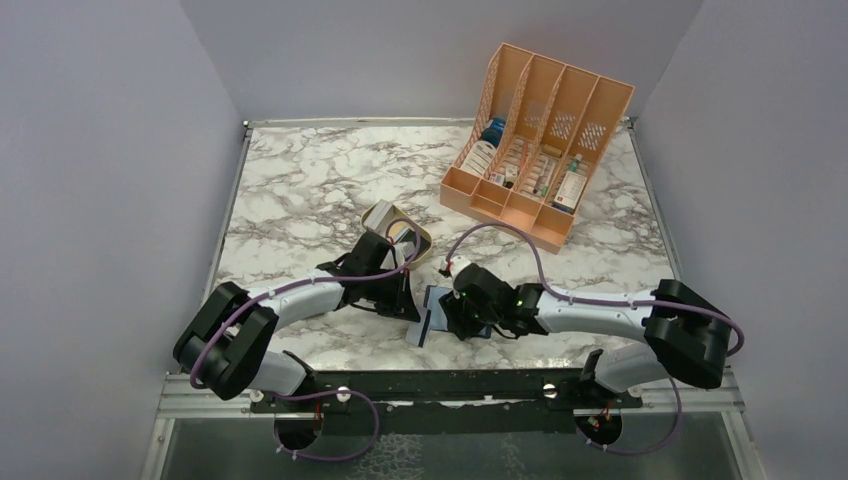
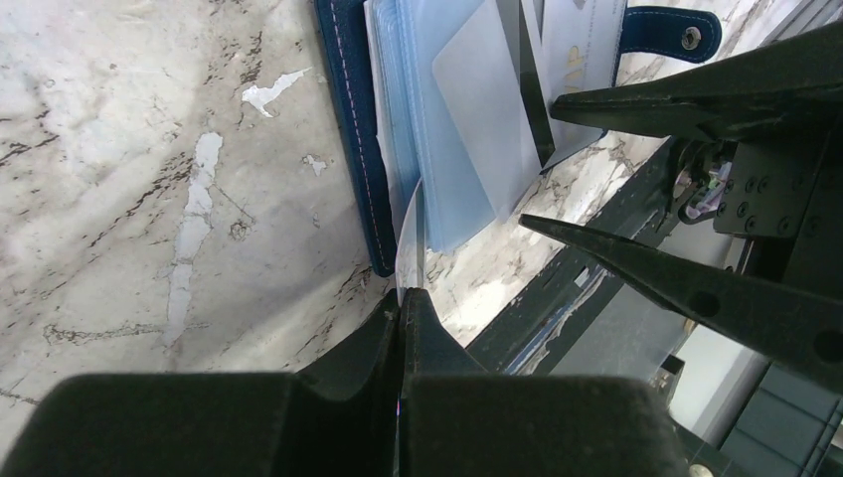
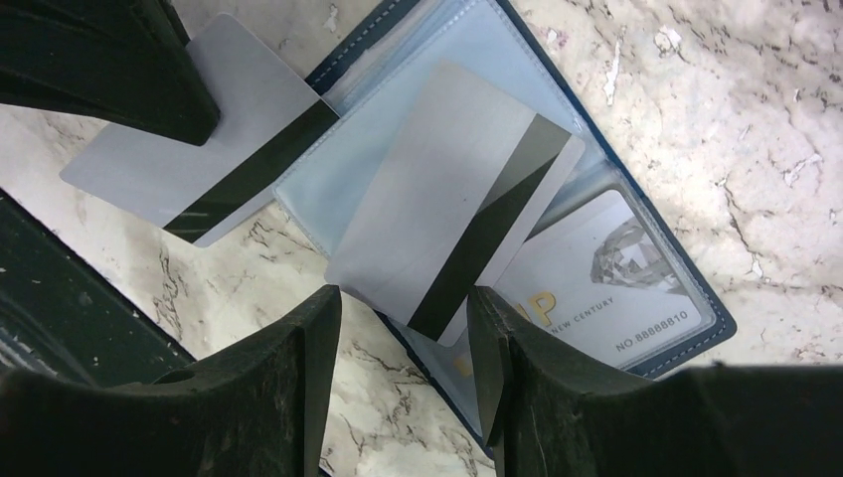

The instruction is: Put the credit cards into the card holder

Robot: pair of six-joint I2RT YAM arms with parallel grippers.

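The card holder (image 3: pixel 569 84) lies open on the table, dark blue with clear sleeves. A gold-lettered card (image 3: pixel 616 283) sits in its lower right pocket. Another silver card (image 3: pixel 422 189) with a black stripe lies askew across the sleeves; I cannot tell whether any of it is tucked in. My right gripper is open, its fingertips either side of this card's near end. Beside the holder, my left gripper is shut on a second striped silver card, seen nearly edge-on in the left wrist view.
An oval tan container (image 1: pixel 424 260) with dark and pale contents stands behind my left gripper. Farther back at the right is an orange organizer (image 1: pixel 520 212) holding bottles and small items. The marble table (image 1: pixel 320 175) is clear at the back left.
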